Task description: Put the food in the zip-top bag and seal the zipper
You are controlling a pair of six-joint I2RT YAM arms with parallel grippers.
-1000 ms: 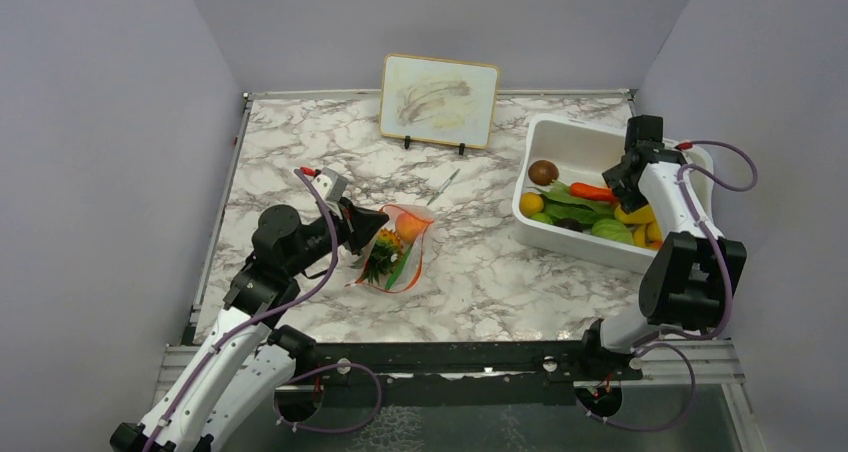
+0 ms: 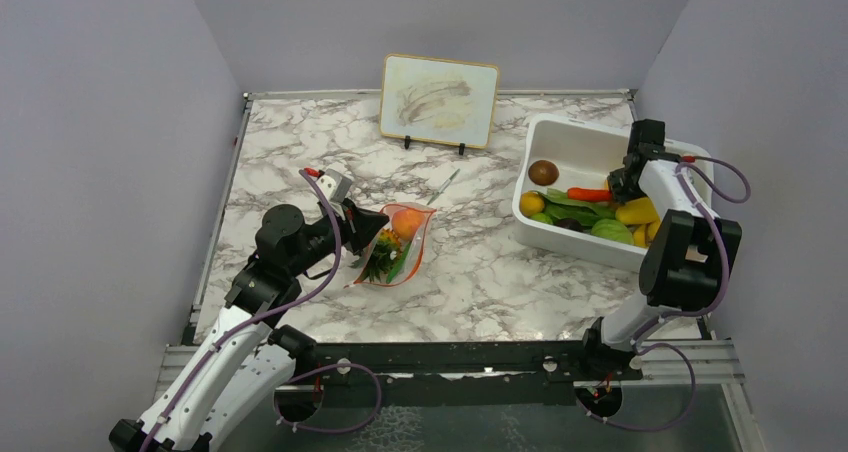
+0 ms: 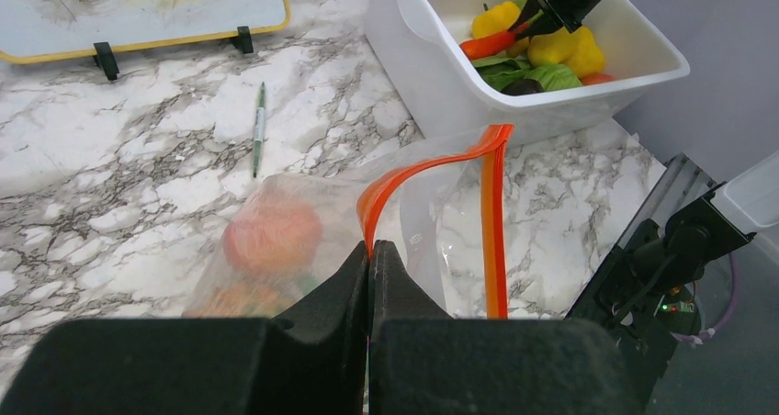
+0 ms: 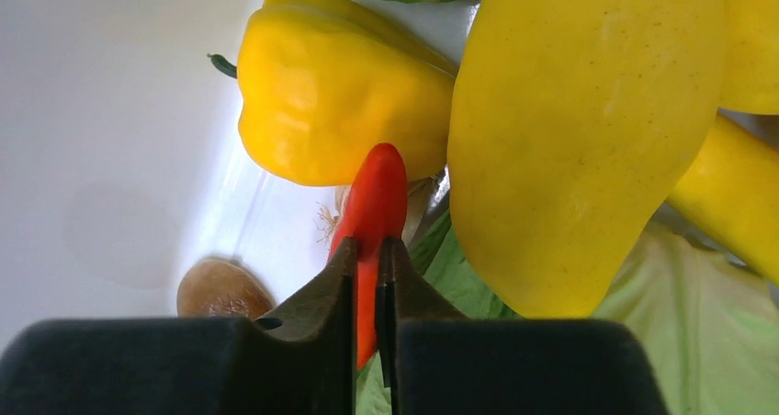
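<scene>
The clear zip top bag (image 3: 432, 215) with an orange zipper rim has its mouth spread. Inside it, in the top view, are an orange-coloured round item (image 2: 407, 222) and a leafy pineapple (image 2: 381, 252). My left gripper is shut on the bag's rim. In the right wrist view a long red vegetable (image 4: 378, 199), carrot-shaped, lies under and between the fingers of my right gripper. Red shows in the narrow gap there; whether the fingers clamp it cannot be told.
The white bin (image 2: 575, 234) also holds a yellow pepper (image 4: 340, 89), a large yellow fruit (image 4: 579, 130), leafy greens (image 2: 573, 210) and a brown round item (image 2: 543, 173). A pen (image 3: 260, 126) lies behind the bag. A whiteboard (image 2: 440, 97) stands at the back.
My right gripper has shifted slightly within the bin. The red vegetable is still in about the same spot in the bin. The left arm and the bag look nearly the same.
</scene>
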